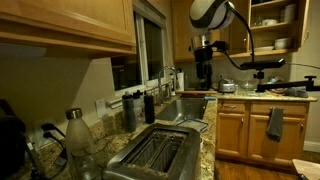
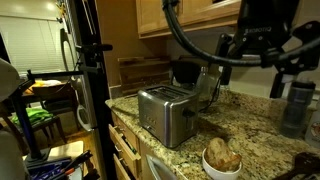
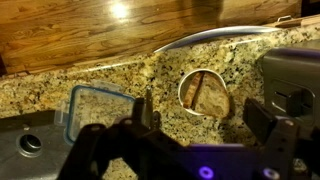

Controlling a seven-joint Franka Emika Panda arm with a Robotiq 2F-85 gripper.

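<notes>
A white bowl [image 3: 187, 80] holding two pieces of bread [image 3: 211, 96] sits on the speckled counter in the wrist view. My gripper is above it, its dark fingers [image 3: 147, 112] spread wide apart to either side of the bowl; nothing shows held between them. In exterior view 2 the same bowl [image 2: 222, 172] stands beside a silver toaster [image 2: 168, 112], its bread [image 2: 222, 152] rising over the rim. The toaster [image 1: 155, 150] is close to the camera in exterior view 1, while the arm [image 1: 212, 25] hangs high over the counter.
In the wrist view, a clear container [image 3: 98, 106] lies left of the bowl, near the sink [image 3: 30, 150]. The toaster [image 3: 292, 82] is on the right. Bottles [image 1: 80, 132] line the wall side of the counter. Dark utensils [image 2: 303, 164] lie right of the bowl in exterior view 2.
</notes>
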